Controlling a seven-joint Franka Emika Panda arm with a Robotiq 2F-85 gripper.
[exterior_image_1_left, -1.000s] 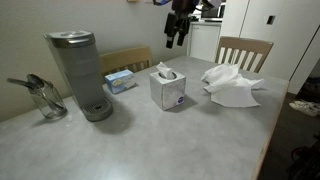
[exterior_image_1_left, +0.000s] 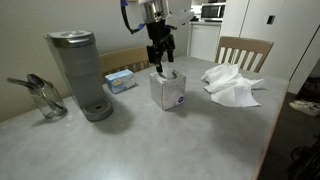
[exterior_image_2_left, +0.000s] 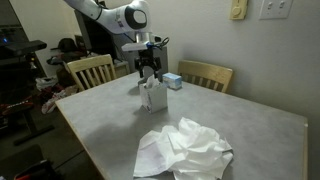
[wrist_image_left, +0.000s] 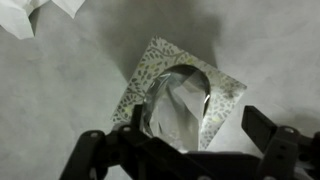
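A patterned tissue box (exterior_image_1_left: 168, 91) stands upright on the grey table, its oval opening facing up. White tissue (wrist_image_left: 178, 110) sits in that opening and pokes out of it. My gripper (exterior_image_1_left: 160, 65) hangs just over the box's top, open, fingers pointing down. In the wrist view, one dark finger (wrist_image_left: 96, 150) shows at the left and another at the right, with the box between and beyond them. Whether a fingertip touches the tissue, I cannot tell. From the second exterior view, the box (exterior_image_2_left: 154, 97) stands below the arm.
Crumpled white cloth or paper (exterior_image_1_left: 232, 84) lies right of the box. A coffee maker (exterior_image_1_left: 85, 75), a utensil holder (exterior_image_1_left: 48, 100) and a small blue box (exterior_image_1_left: 119, 81) stand to the left. Chairs line the table's edge; its front is clear.
From higher up and slightly to the right, my gripper has come left and down to just above the tissue box. The box and the other objects have stayed in place.
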